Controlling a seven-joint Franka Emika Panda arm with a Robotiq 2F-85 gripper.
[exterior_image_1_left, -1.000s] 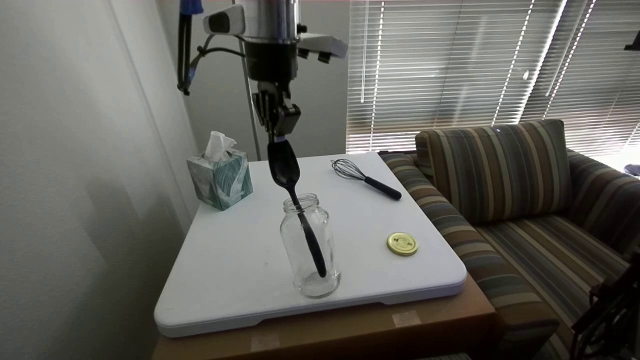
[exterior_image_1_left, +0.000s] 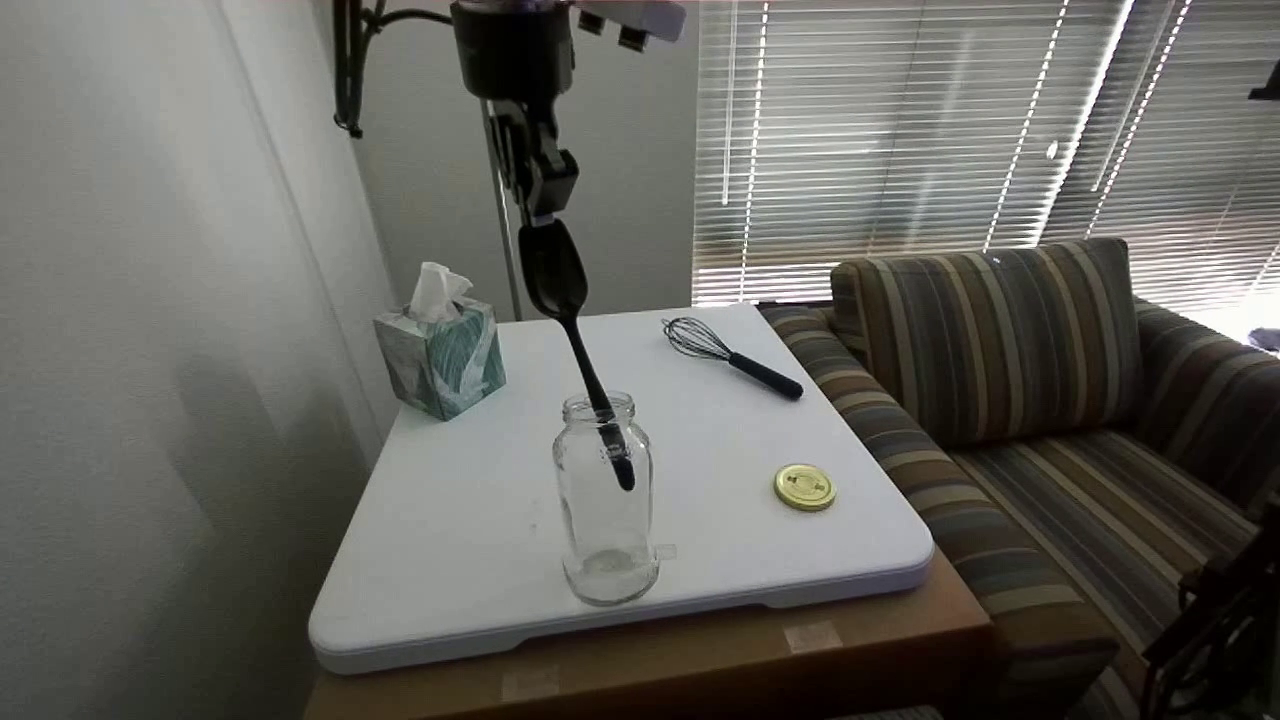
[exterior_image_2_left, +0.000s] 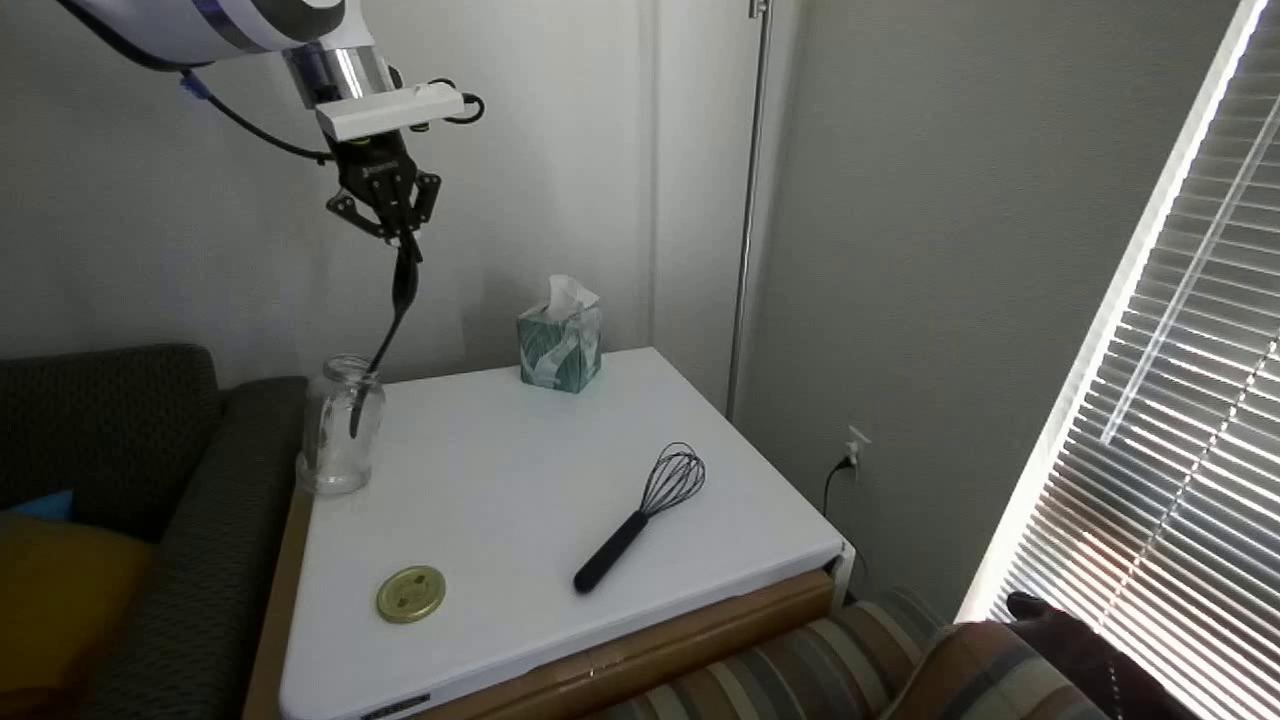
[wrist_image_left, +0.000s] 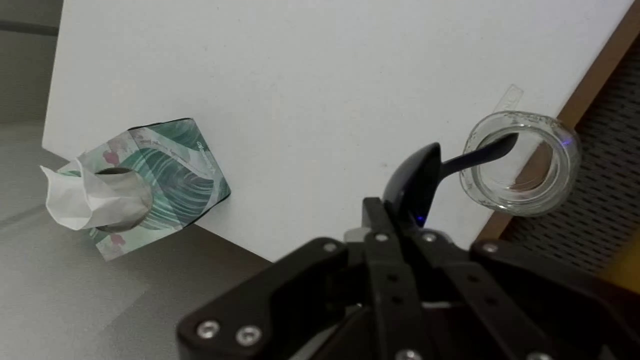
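Note:
My gripper (exterior_image_2_left: 405, 240) is shut on the bowl end of a black spoon (exterior_image_1_left: 554, 274), high over the table. The spoon slants down with its handle lowermost. Its handle tip passes through the mouth of a clear glass jar (exterior_image_1_left: 603, 528) and hangs inside, well above the jar's bottom. In exterior view 1 the jar stands upright near the table's front edge. From the wrist view, the handle crosses the rim of the jar (wrist_image_left: 520, 207), while the spoon's bowl (wrist_image_left: 415, 180) lies at my fingertips, which partly hide it.
On the white table (exterior_image_1_left: 480, 528) lie a gold lid (exterior_image_1_left: 805, 487) and a whisk (exterior_image_1_left: 762, 374) with a black handle. A tissue box (exterior_image_1_left: 444, 360) stands at the back left. The table's middle is clear, and a striped armchair (exterior_image_1_left: 996, 348) adjoins its right side.
My gripper has risen and shifted slightly left with the spoon, drawing the handle higher inside the jar. The jar was tilted before and now stands upright, its base a little further left.

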